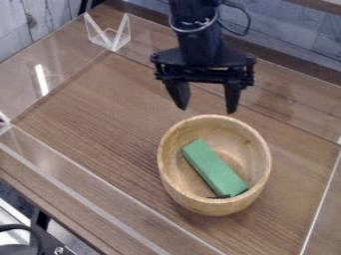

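My gripper, black, is at the upper middle of the camera view, open with its two fingers spread wide and pointing down, just above the far rim of a round cream bowl. Inside the bowl lies a green rectangular block, with a small dark item partly visible at its lower end.
A wooden table surrounds the bowl, with free room to the left and right. Clear plastic pieces stand near the back left and at the left edge. Black cables lie at the lower left corner.
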